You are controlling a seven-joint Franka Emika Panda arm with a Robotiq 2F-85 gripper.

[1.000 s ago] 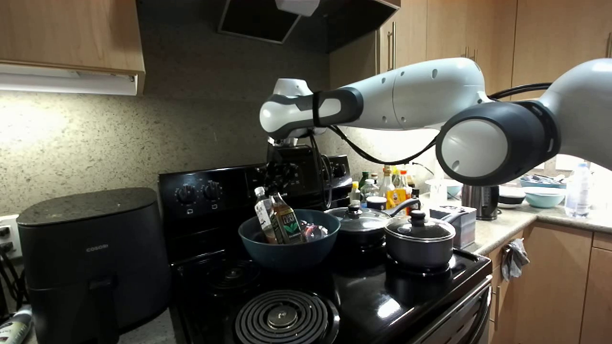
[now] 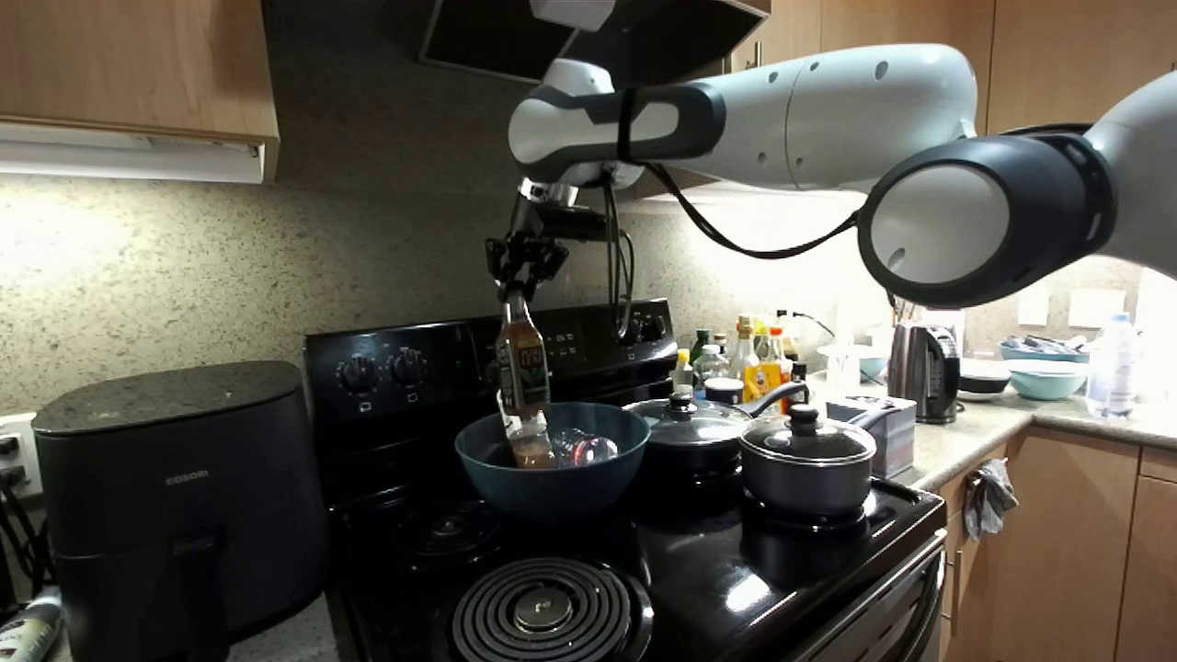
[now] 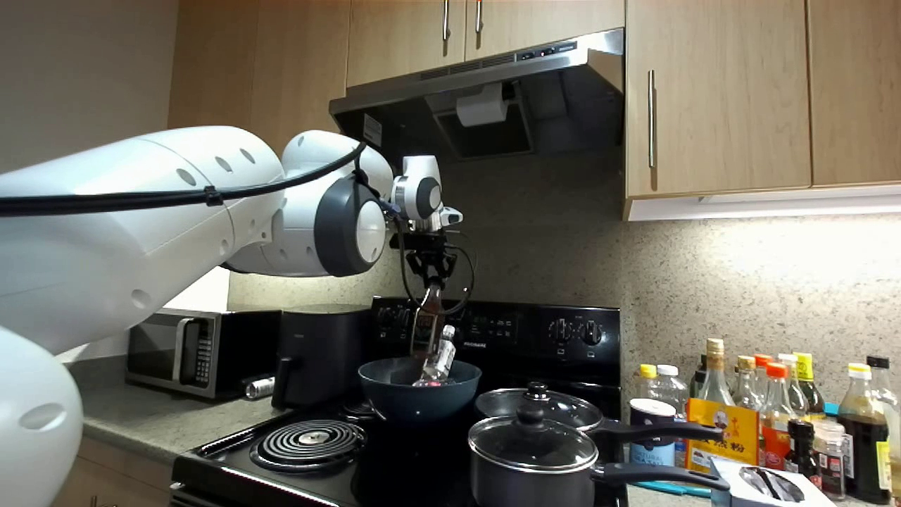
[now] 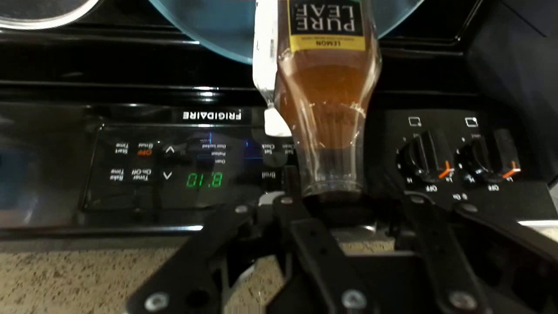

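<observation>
My gripper is shut on the capped neck of a clear Pure Leaf lemon tea bottle (image 4: 330,99), which hangs below it with amber liquid inside. In exterior view 1 this tea bottle (image 2: 521,359) is held nearly upright above the blue-green pan (image 2: 552,491), its lower part overlapping the pan's opening; whether its base touches anything cannot be seen. Leaning in the pan, beside the held one, is a second bottle with a white cap and label (image 3: 443,355). Something clear and crinkled with red on it (image 2: 588,449) also lies inside the pan.
Two lidded pots (image 2: 808,463) stand right of the pan on the black stove. The front left coil burner (image 2: 542,609) is bare. A black air fryer (image 2: 182,496) stands left, and the range hood (image 3: 481,101) hangs overhead.
The arm and gripper have risen, lifting the tea bottle from leaning in the pan to a higher, nearly upright pose. The white-capped bottle stays in the pan.
</observation>
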